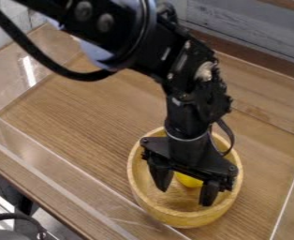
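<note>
My gripper (184, 184) hangs down from the black arm into a yellow-orange round bowl (177, 212) at the lower middle of the camera view. Its two dark fingers stand apart inside the bowl, open. A bright yellow object (188, 178) lies in the bowl between and behind the fingers, partly hidden by them; I cannot tell whether they touch it.
The wooden table (87, 122) is clear to the left of and behind the bowl. A pale wall (250, 28) runs along the back. The table's edge and some dark cables are at the lower left.
</note>
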